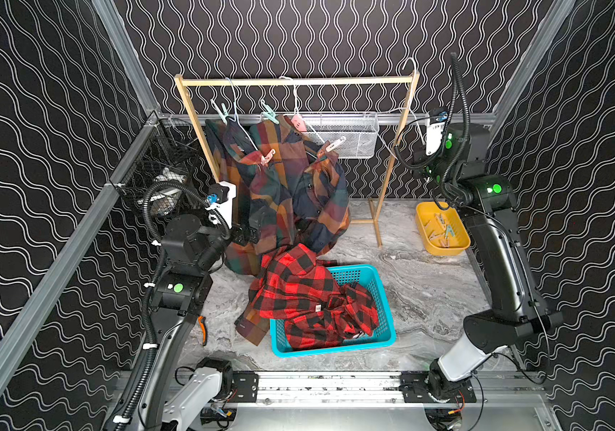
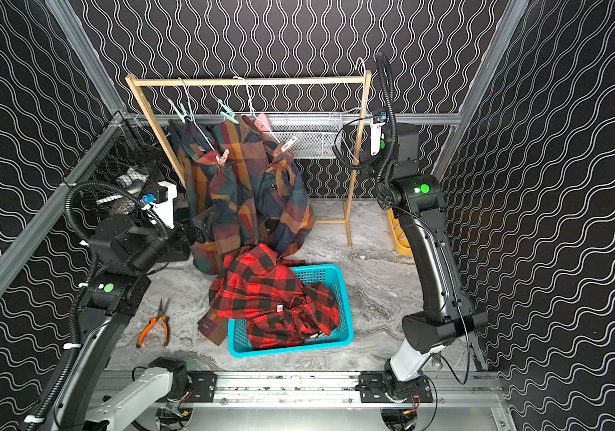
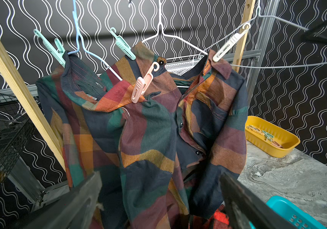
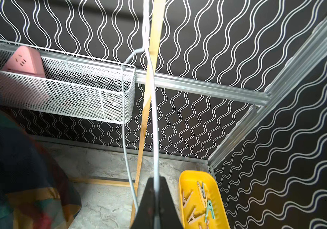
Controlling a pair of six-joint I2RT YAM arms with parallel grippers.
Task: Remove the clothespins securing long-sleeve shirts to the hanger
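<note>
Dark multicoloured plaid shirts (image 1: 271,186) hang at the rack's left, with mint clothespins (image 3: 123,45), a pink clothespin (image 3: 142,85) and a white clothespin (image 3: 230,42) near their collars. My open left gripper faces them from the front left; nothing clear shows between its fingers. My right gripper is shut at the rack's right end, with a white wire hanger (image 4: 153,114) running down over it; whether the wire is between the fingertips I cannot tell.
Red checked shirts (image 1: 307,301) fill a blue basket (image 1: 382,309) at the front. A yellow bin (image 1: 458,244) of clothespins stands at the right. A mesh basket (image 4: 75,99) hangs behind the rack. Pliers (image 2: 156,327) lie at the front left.
</note>
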